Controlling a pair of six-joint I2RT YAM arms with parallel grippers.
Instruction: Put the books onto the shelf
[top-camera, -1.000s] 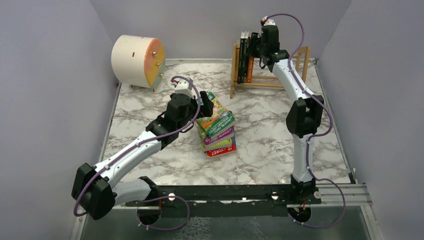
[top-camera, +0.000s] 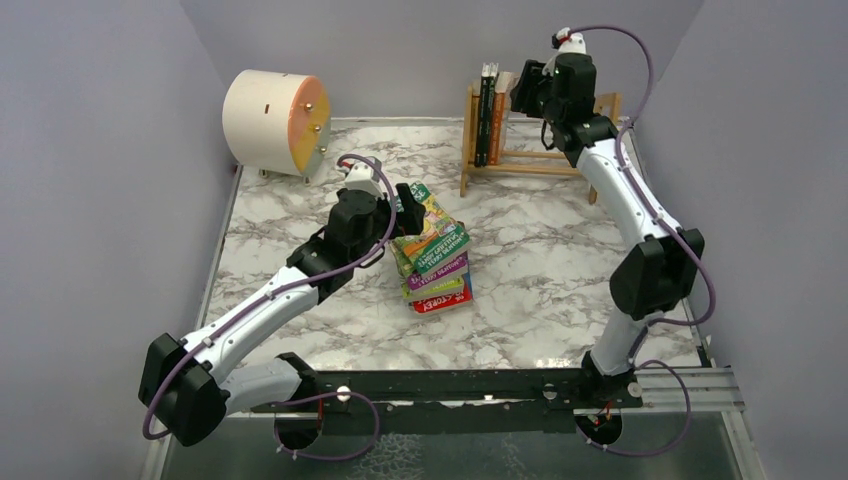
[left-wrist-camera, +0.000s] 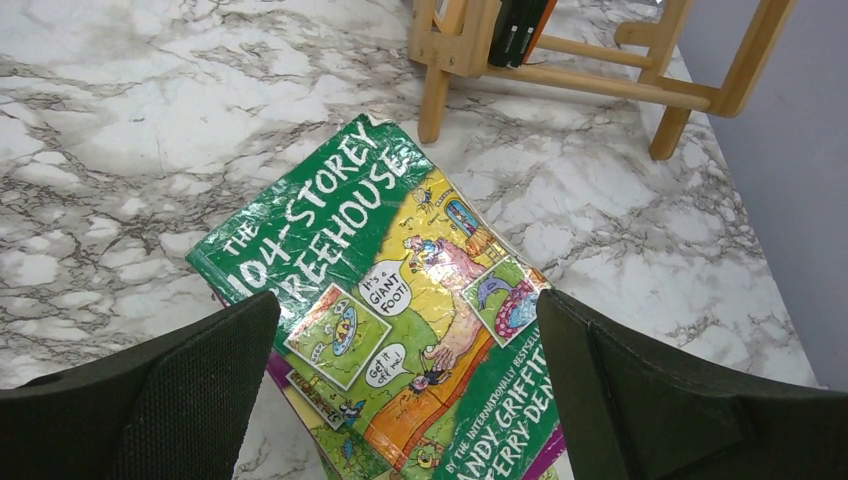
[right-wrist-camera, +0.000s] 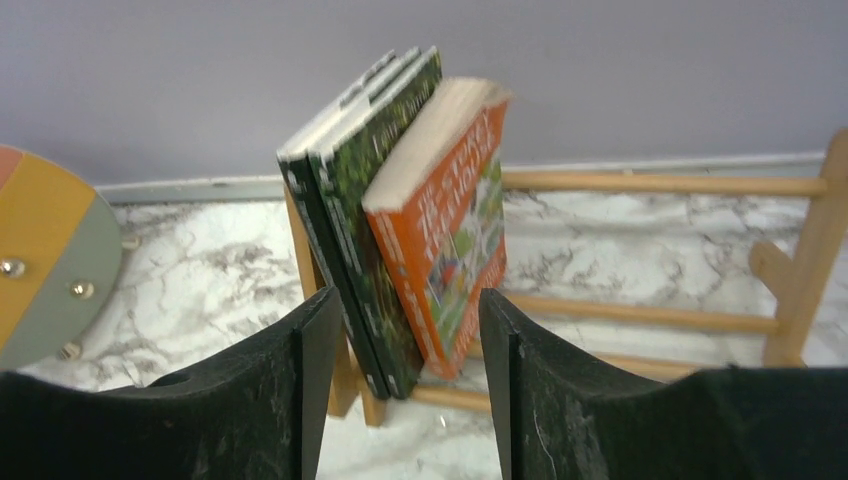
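Observation:
A wooden rack (top-camera: 468, 130) holds two dark books (right-wrist-camera: 345, 200) upright at its left end. An orange-spined book (right-wrist-camera: 400, 265) leans against them, tilted. My right gripper is apart from these books, above and to their right in the top view, its fingers parted with nothing gripped. On the table lies an uneven pile of books, topped by a green Treehouse book (left-wrist-camera: 380, 300); purple (top-camera: 440, 273) and red (top-camera: 441, 301) spines show beneath it. Above that pile my left gripper hangs open and empty.
A white drum-shaped cabinet (top-camera: 265, 120) with an orange and yellow front stands at the back left. The rack's right part is empty, with bare rails (right-wrist-camera: 650, 312). Marble table (top-camera: 540, 270) lies clear right of the pile.
My right gripper has drawn away from the orange book, moving up and to the right, and that book's top now shows. The left arm has barely shifted; the pile is unchanged.

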